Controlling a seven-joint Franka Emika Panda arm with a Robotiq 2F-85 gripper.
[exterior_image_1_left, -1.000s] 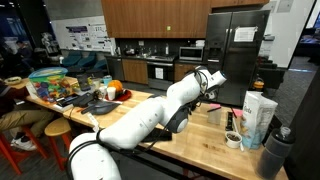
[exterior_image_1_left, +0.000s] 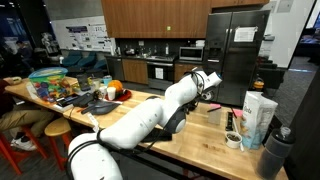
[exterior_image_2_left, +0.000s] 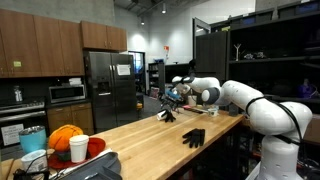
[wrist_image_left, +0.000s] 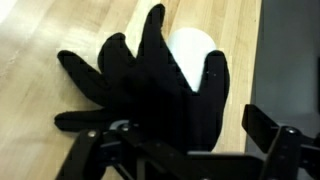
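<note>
A black glove (wrist_image_left: 150, 95) lies spread on the wooden table in the wrist view, fingers fanned out. Part of a white rounded object (wrist_image_left: 190, 52) shows beside it, between two of the glove's fingers. My gripper is above the glove's lower part with its fingers open; nothing is held between them. In exterior view 2 the white object (exterior_image_2_left: 165, 116) is a small pale patch under the gripper. A second black glove (exterior_image_2_left: 192, 135) lies nearer the camera on the table, apart from the gripper.
A dark grey bottle (exterior_image_1_left: 274, 153), a white bag (exterior_image_1_left: 257, 110) and a small bowl (exterior_image_1_left: 233, 140) stand on the table's right side. An orange object (exterior_image_2_left: 67, 138) and a white cup (exterior_image_2_left: 79, 149) are at the other end. Much of the tabletop (exterior_image_2_left: 135, 140) between is clear.
</note>
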